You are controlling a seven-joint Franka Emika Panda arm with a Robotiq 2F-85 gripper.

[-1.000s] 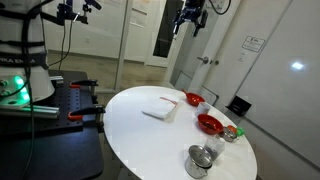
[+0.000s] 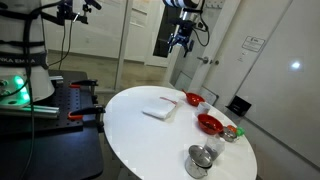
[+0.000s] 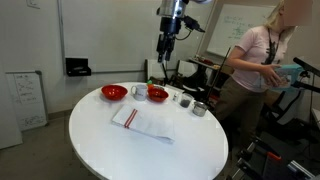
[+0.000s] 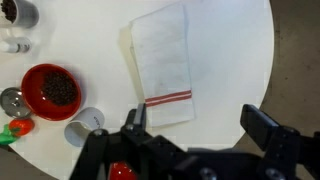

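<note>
High over the far side of the white round table (image 2: 130,130), my gripper (image 2: 180,46) hangs from the arm with its fingers open. In the wrist view the fingers (image 4: 253,120) stand wide apart at the bottom, nothing held between them. Below lies a flat white towel (image 4: 160,60) with red stripes near one end; it also shows on the table as a towel (image 3: 143,122) in exterior view 2. A red bowl (image 4: 57,88) holds small dark pieces. Beside it stands a white mug (image 4: 85,125). A second red bowl (image 4: 122,172) is partly hidden by the gripper.
A metal pot (image 2: 197,160) and a clear glass (image 2: 214,147) stand near the table's edge. Small red and green items (image 4: 17,129) lie by a metal cup (image 4: 14,103). A person (image 3: 262,60) stands beside the table. Much of the tabletop's near side is bare.
My gripper has come down from higher up over the table's far side. The towel, bowls and other things on the table have stayed put.
</note>
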